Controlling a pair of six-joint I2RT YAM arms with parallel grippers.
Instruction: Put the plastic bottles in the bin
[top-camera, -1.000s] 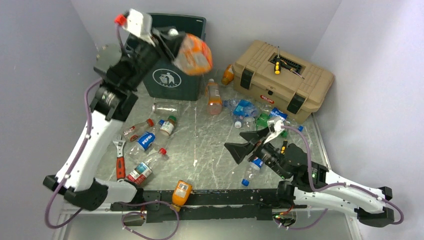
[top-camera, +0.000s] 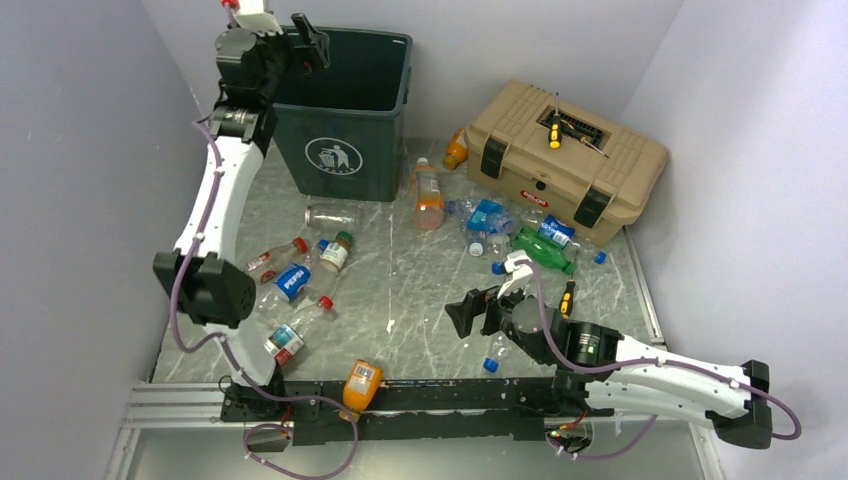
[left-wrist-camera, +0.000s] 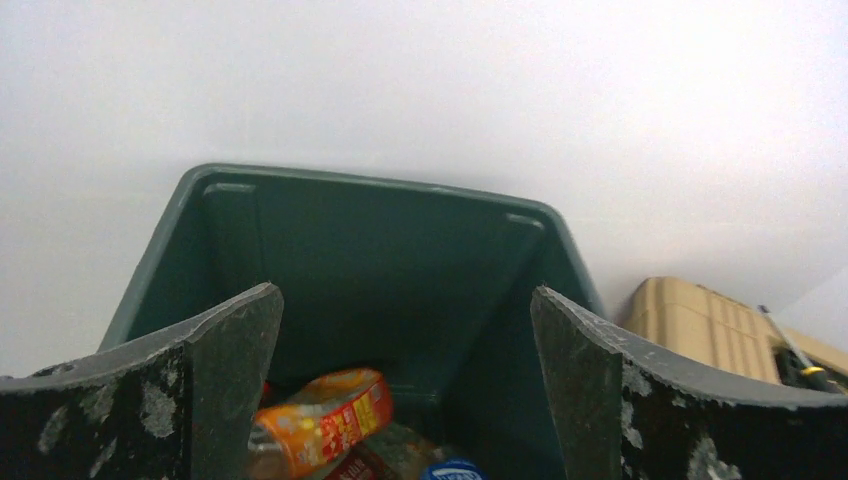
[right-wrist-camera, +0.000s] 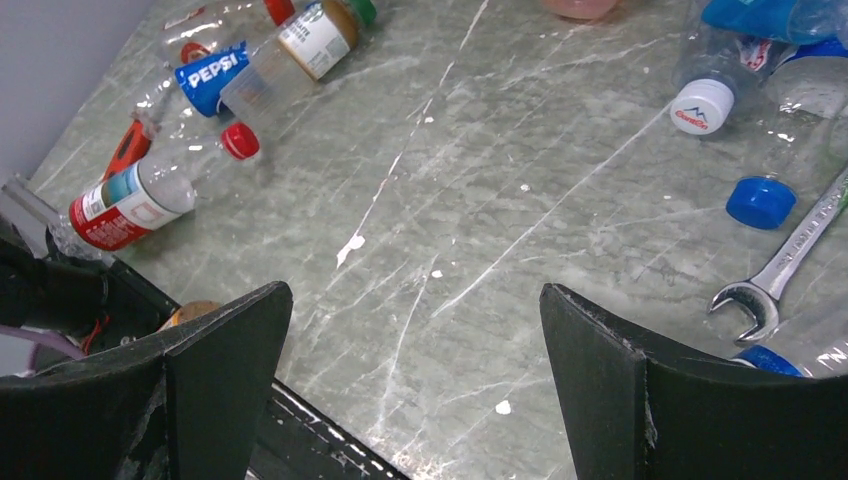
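Observation:
The green bin (top-camera: 340, 150) stands at the back. My left gripper (top-camera: 305, 50) is open over it; in the left wrist view an orange-labelled bottle (left-wrist-camera: 330, 420) lies inside among others. My right gripper (top-camera: 476, 306) hangs open over the floor's right front. Bottles lie around: a Pepsi bottle (top-camera: 290, 283), a red-labelled one (right-wrist-camera: 120, 212), a green one (top-camera: 540, 248), a blue-labelled one (top-camera: 488, 215), a pink one (top-camera: 428, 205) and an orange one (top-camera: 362, 383).
A tan toolbox (top-camera: 570, 180) with screwdrivers on top stands back right. A wrench (right-wrist-camera: 785, 265) lies among the bottles on the right. The middle of the marble floor (top-camera: 390, 290) is mostly clear.
The orange bottle went from my left gripper down into the bin, and that gripper is now empty. My right gripper moved slightly left.

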